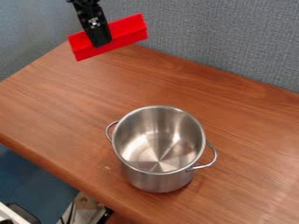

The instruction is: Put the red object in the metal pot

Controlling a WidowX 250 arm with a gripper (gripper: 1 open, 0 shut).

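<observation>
High at the upper left, a red block (128,31) hangs in the air, its long side tilted up to the right. My black gripper (100,37) is shut on it near its middle, coming down from the top edge of the view. The metal pot (136,170) stands upright on the wooden table, lower and to the right of the block, well apart from it. Its mouth faces up, and the inside looks empty.
Two side handles stick out from the pot, including the right handle (211,158). Bare wooden table (246,114) surrounds it. Grey padded walls (222,35) rise behind. Cables lie below the table's front left edge.
</observation>
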